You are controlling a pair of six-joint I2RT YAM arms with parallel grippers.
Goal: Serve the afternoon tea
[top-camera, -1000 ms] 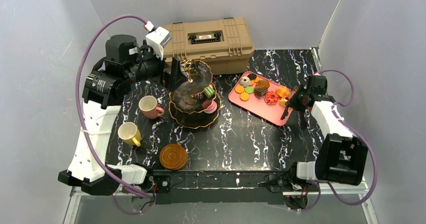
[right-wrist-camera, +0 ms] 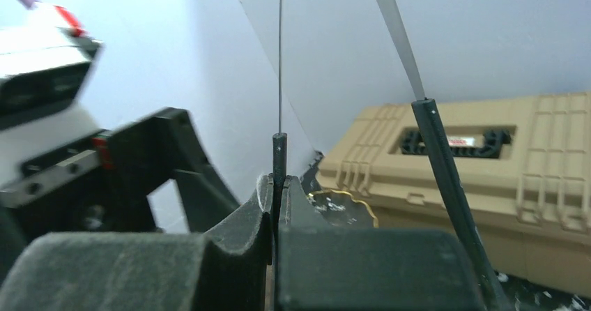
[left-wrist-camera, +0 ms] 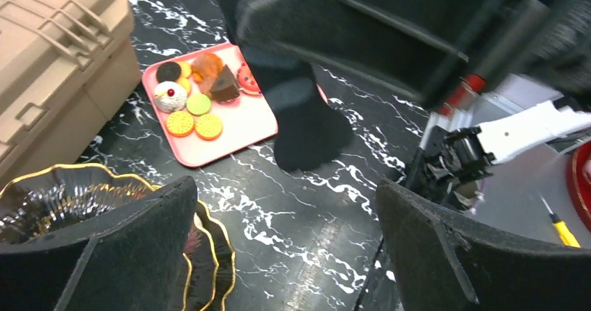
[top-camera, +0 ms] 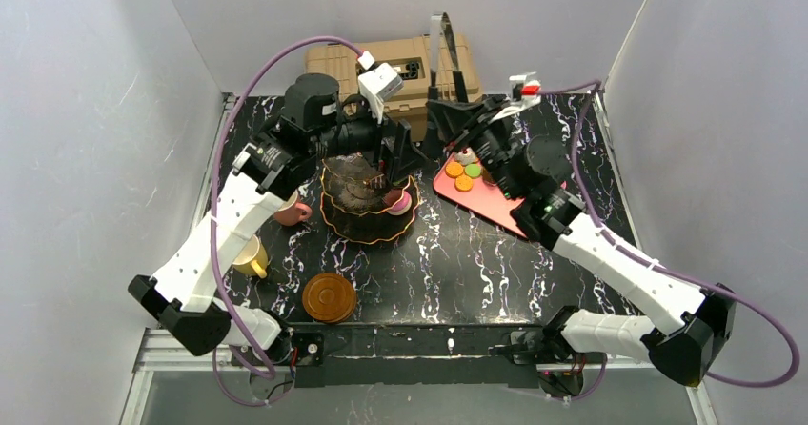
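My right gripper is shut on one black-sleeved leg of the metal tongs (right-wrist-camera: 446, 168). The tongs' bend (top-camera: 435, 49) points toward the back wall. Close beside it, my left gripper (top-camera: 405, 156) hangs over the tiered gold-rimmed stand (top-camera: 354, 236) and hides much of the top tier. It is open (left-wrist-camera: 286, 189), with nothing gripped between its fingers. Blurred dark parts of the right arm cross the left wrist view. A pink macaron (top-camera: 401, 204) rests on the stand. Toy sweets, such as orange biscuits (left-wrist-camera: 209, 126) and chocolate cake (left-wrist-camera: 224, 86), lie on the pink tray (left-wrist-camera: 240, 131).
A tan toolbox (top-camera: 400, 87) stands behind the stand. On the left are a pink mug (top-camera: 292, 215), largely hidden by the left arm, and a yellow mug (top-camera: 252, 256). Brown round coasters (top-camera: 329, 297) lie near the front. The front middle of the marble table (top-camera: 438, 273) is clear.
The right arm has swung left and up from the tray with the tongs, now tilted toward the toolbox. My left gripper has moved right across the stand. The two grippers have come close together.
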